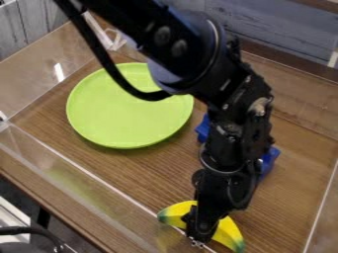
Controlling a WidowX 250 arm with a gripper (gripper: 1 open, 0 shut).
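Note:
A yellow banana (227,233) lies on the wooden floor of the tray at the lower middle. My gripper (201,225) is down over it, fingertips at the banana's middle and hiding part of it. I cannot tell whether the fingers are closed on it.
A green plate (113,114) lies at the upper left. A blue object (268,158) sits behind the arm, mostly hidden. Clear plastic walls edge the tray at left and front. Bare wood (297,188) is free on the right.

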